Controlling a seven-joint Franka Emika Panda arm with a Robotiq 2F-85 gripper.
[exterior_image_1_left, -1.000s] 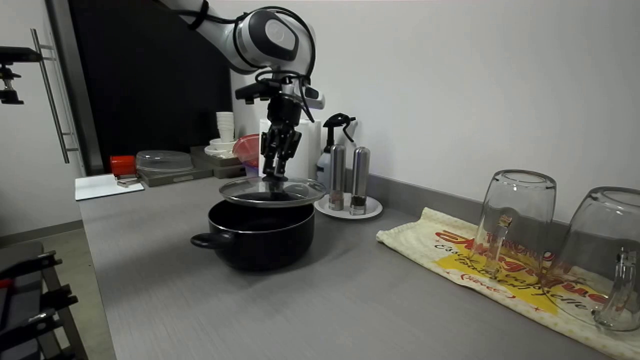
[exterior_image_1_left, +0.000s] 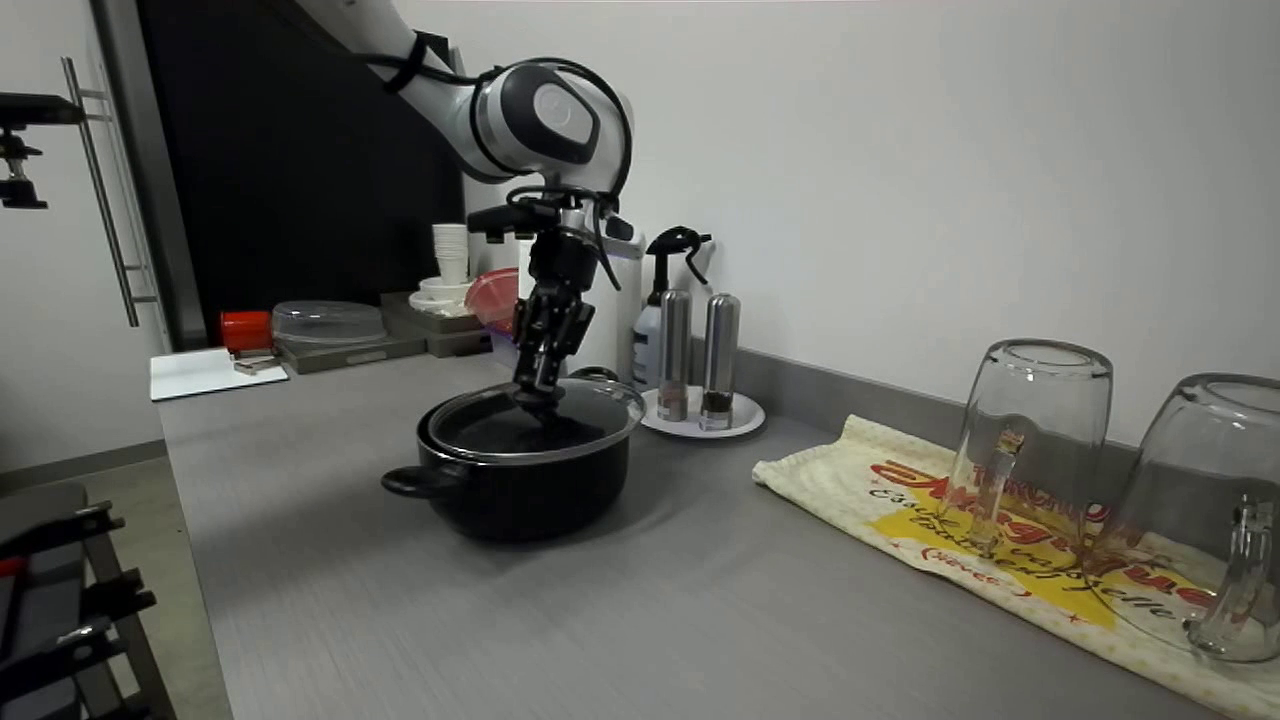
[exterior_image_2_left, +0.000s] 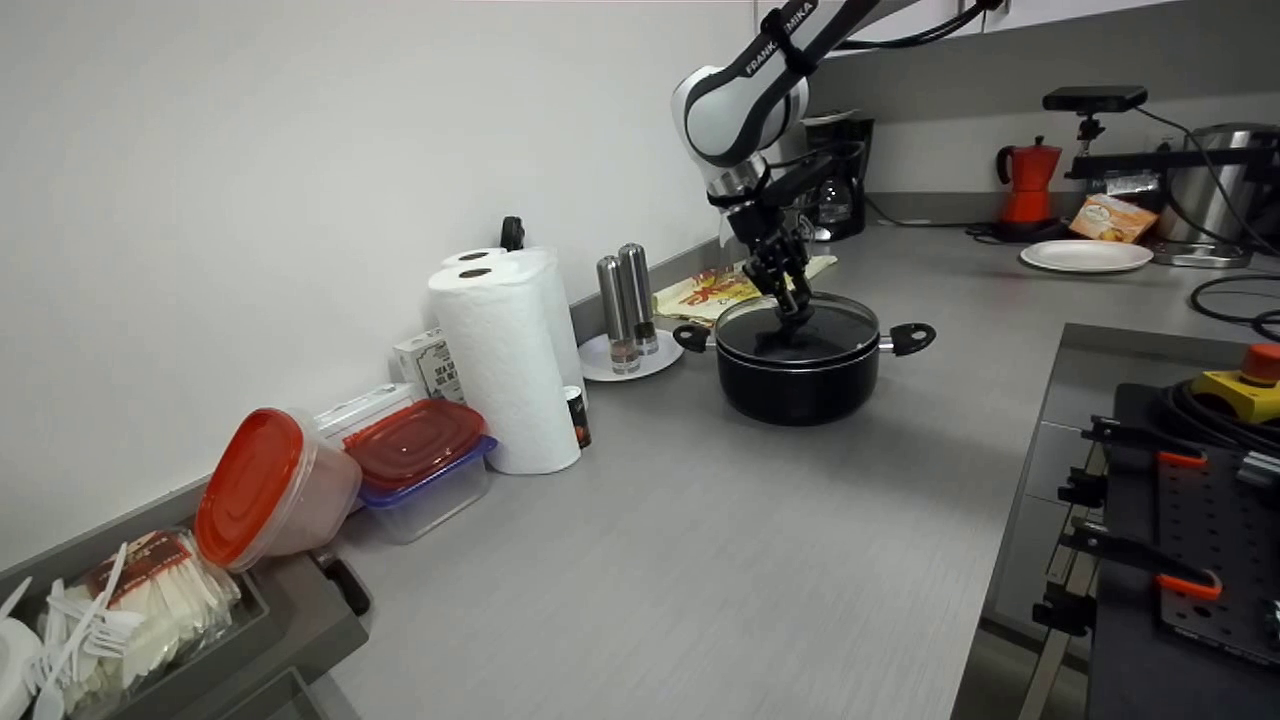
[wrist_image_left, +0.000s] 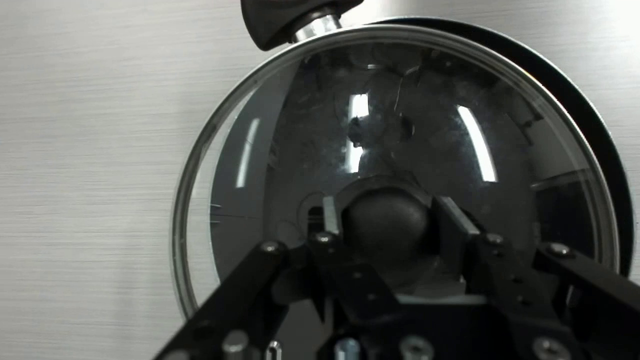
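Note:
A black two-handled pot (exterior_image_1_left: 524, 498) stands on the grey counter, and its glass lid (exterior_image_1_left: 462, 422) is over its opening. My gripper is shut on the lid's round black knob (wrist_image_left: 387, 222), one finger on either side. In the wrist view the lid sits off centre, with a dark crescent of the pot (wrist_image_left: 606, 144) showing past its rim at the upper right. From the first exterior view the lid overhangs slightly toward the wall side and looks tilted. Whether its rim touches the pot all round, I cannot tell.
Two metal mills (exterior_image_1_left: 720, 360) on a white plate (exterior_image_1_left: 750, 416) stand close behind the pot. Paper towel rolls (exterior_image_2_left: 504, 360) and plastic containers (exterior_image_2_left: 282, 486) line the wall. Two glass mugs (exterior_image_1_left: 1032, 420) rest on a printed cloth (exterior_image_1_left: 828, 468). The counter's front is clear.
The arm has come down with the lid in its gripper. A second ago the lid hung above the pot with a gap; now it is at the pot's rim. The pot has not moved.

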